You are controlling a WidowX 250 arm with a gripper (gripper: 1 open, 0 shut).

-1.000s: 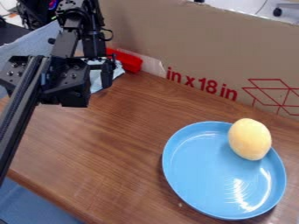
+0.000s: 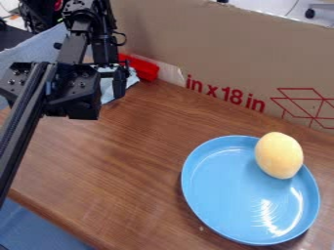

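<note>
A pale yellow, rounded object (image 2: 278, 154) rests on the right side of a light blue plate (image 2: 222, 195) at the lower right. My black arm reaches in from the upper left, with its gripper (image 2: 111, 78) over the back left of the wooden table, in front of a red object (image 2: 141, 66) and a pale cloth-like thing. The fingertips are dark and overlap the clutter, so whether they are open or shut cannot be made out.
A cardboard box wall (image 2: 222, 44) with printed red lettering lines the back of the table. The middle of the wooden table (image 2: 131, 166) is clear. A blue surface shows beyond the table's lower left edge.
</note>
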